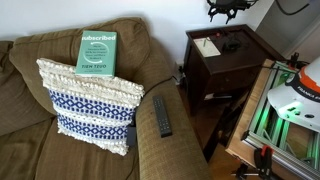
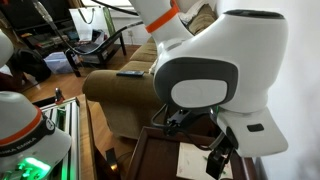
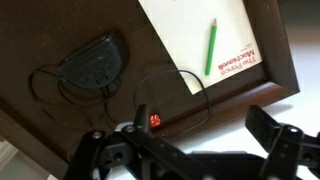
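Dark and open, my gripper (image 1: 222,14) hangs above the brown side table (image 1: 215,70) in exterior view 1. Its fingers are spread wide in the wrist view, and nothing shows between them. Below lies a white book (image 3: 205,30) with red lettering, "The Prince" and "Machiavelli". A green pencil (image 3: 211,48) rests on its cover. Left of the book is a black device (image 3: 92,63) with a thin black cable looping over the tabletop. In exterior view 2 the arm hides much of the table, though part of the white book (image 2: 190,160) shows.
On the sofa arm lies a dark remote (image 1: 162,115). A green book (image 1: 96,53) leans above a blue-and-white pillow (image 1: 92,105). The wooden table (image 1: 245,138) carries the robot base at right. A raised rim (image 3: 285,45) edges the side table; white wall stands beyond.
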